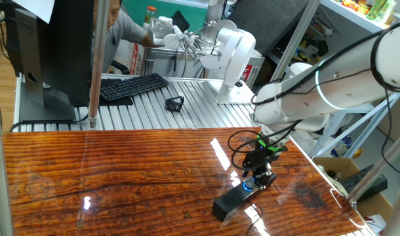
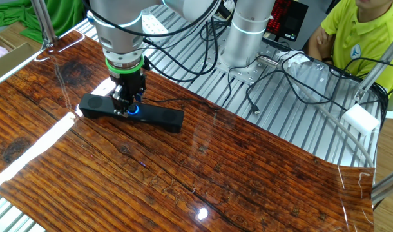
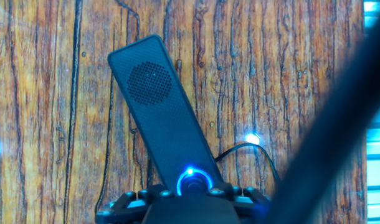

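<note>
A long black speaker bar [image 2: 161,116] with a blue-lit ring knob [image 3: 193,182] lies on the glossy wooden table. In the wrist view its round speaker grille [image 3: 149,83] faces up, and the bar slants down toward my gripper. From exterior view 2, my gripper [image 2: 126,108] points down at the bar, close beside the lit knob. Exterior view 1 has the gripper [image 1: 254,178] over the bar's far part, the near end [image 1: 224,208] sticking out. How far apart the fingertips are is hidden by the dark gripper body.
A thin cable [image 3: 246,145] leaves the speaker's side. Most of the wooden tabletop [image 2: 248,174] is bare. Behind it, a keyboard [image 1: 133,86] and a small black object [image 1: 174,103] lie on a ribbed metal surface; loose cables lie near the robot's base [image 2: 241,55].
</note>
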